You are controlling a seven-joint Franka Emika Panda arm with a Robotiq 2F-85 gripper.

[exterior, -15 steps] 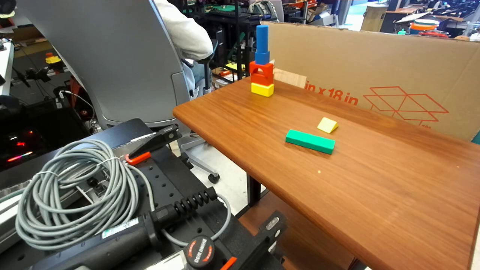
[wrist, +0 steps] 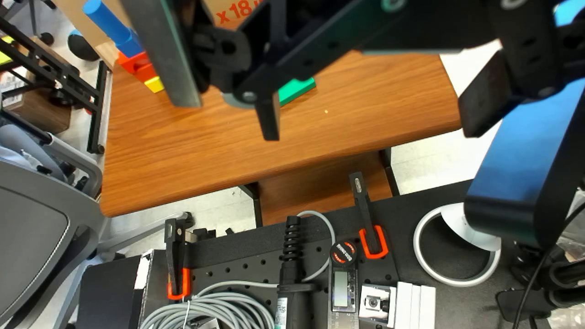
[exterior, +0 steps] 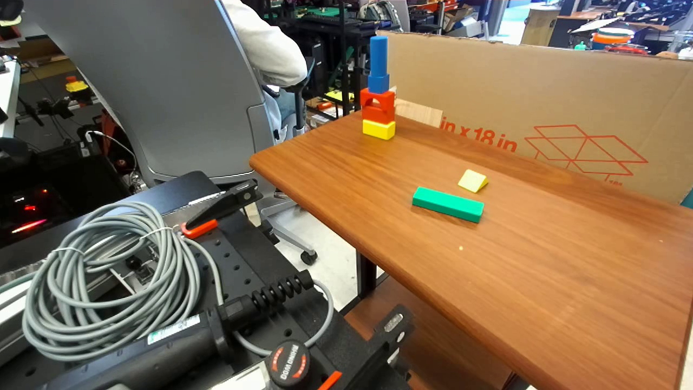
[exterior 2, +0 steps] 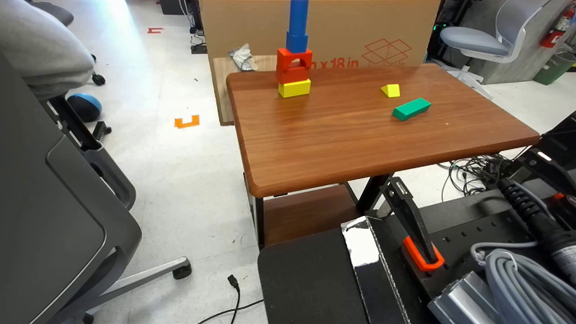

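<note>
A tower of blocks rises at the table's far left corner. Its base is a yellow block (exterior: 378,130), with red blocks (exterior: 378,106) above it, the upper one arched. Blue pieces (exterior: 378,65) top the stack, the highest a tall cylinder. Apart from the tower, a green bar (exterior: 448,204) lies flat on the table, and a small yellow wedge (exterior 2: 391,91) sits just behind it. My gripper shows only in the wrist view, its fingers wide apart and nothing held between them. There it partly covers the green bar (wrist: 296,91) and hides the wedge.
The wooden table (exterior 2: 345,146) has bare surface in front and to the right. A cardboard panel (exterior: 552,97) stands along its back edge. In front is a black bench with a coiled grey cable (exterior: 110,286) and clamps. A grey chair (exterior: 175,84) with someone in it is at the left.
</note>
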